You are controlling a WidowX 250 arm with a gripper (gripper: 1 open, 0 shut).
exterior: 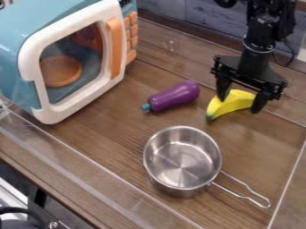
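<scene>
My black gripper (245,88) is low at the right, directly over a yellow banana (226,106) that lies on the wooden counter, its fingers open around the banana's upper part, which they partly hide. Whether the fingers touch it is unclear. A purple eggplant (174,95) lies to the left of the banana. A steel saucepan (182,163) with its handle pointing to the lower right sits in the front middle.
A toy microwave (32,36), blue and white with orange buttons, fills the upper left. The counter (102,152) has bare room at the left front and between the microwave and the pan. A wall runs along the back.
</scene>
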